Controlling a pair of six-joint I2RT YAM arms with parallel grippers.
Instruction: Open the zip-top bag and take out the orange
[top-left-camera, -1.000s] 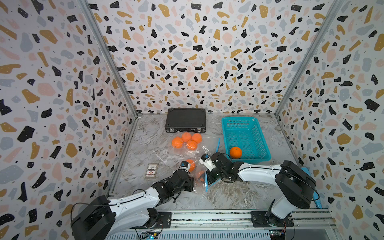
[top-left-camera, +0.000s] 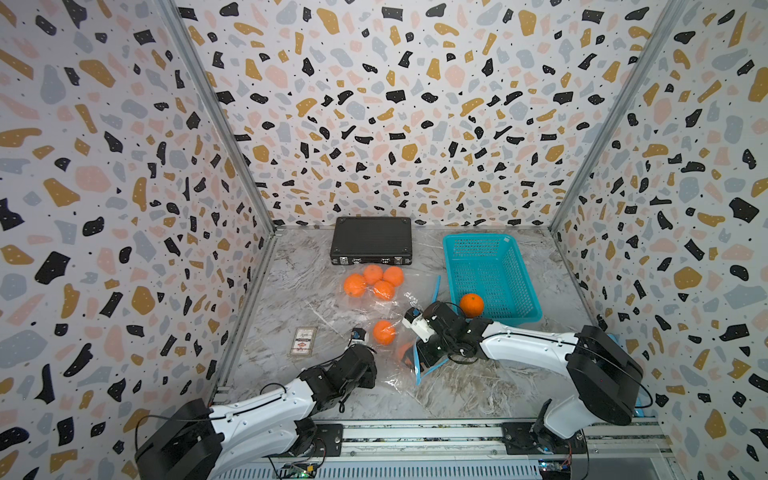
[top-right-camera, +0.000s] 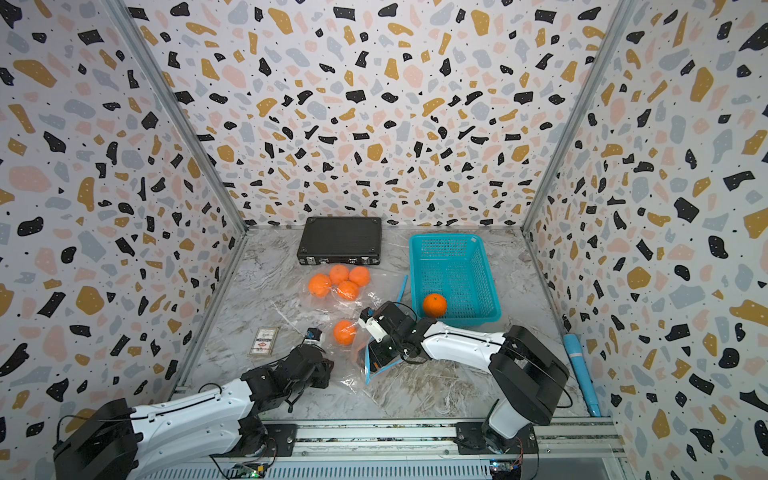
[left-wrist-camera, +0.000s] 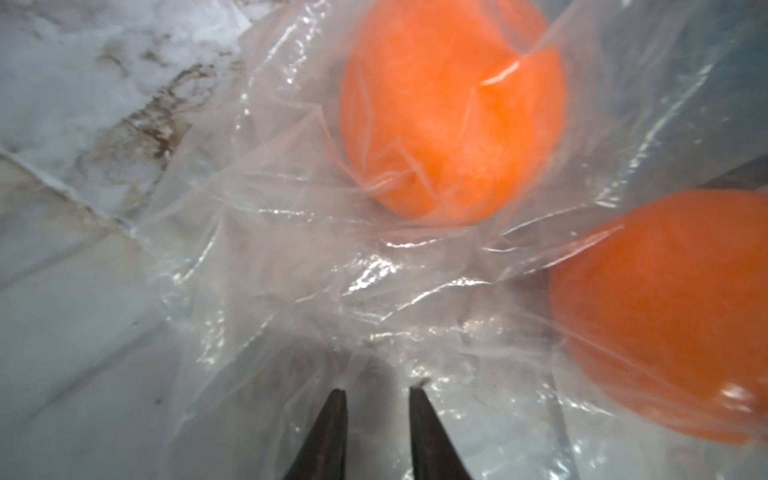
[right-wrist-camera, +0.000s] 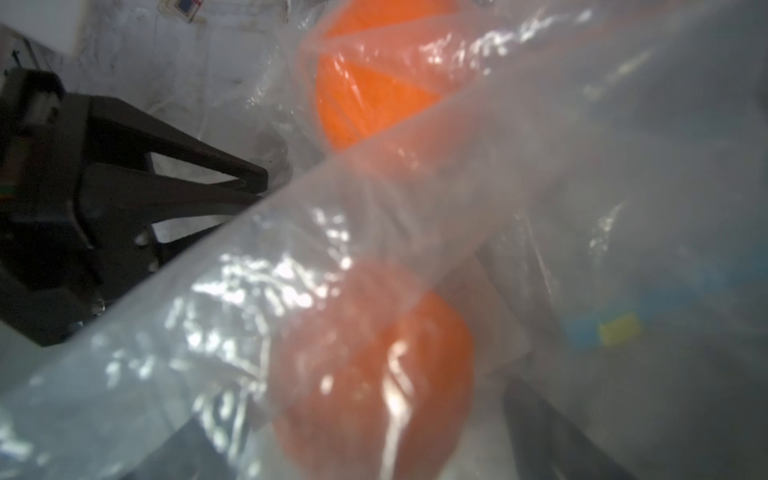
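Observation:
The clear zip bag lies at the table's front middle, its blue zip strip by my right gripper. One orange shows through its film; a second orange is nearer the strip. My right gripper is open, its spread fingers on either side of the second orange; film veils the view, so contact cannot be told. My left gripper has a narrow gap between its fingertips, just left of the bag. Film lies beyond the tips, and none shows clearly held between them.
A second clear bag with several oranges lies behind, before a black case. The turquoise basket at back right contains one orange. A card box lies left. Bare table shows at back left.
My left gripper has drawn back slightly to the left. My right gripper has shifted a little to the right, and the bag's strip and oranges have moved slightly rightward.

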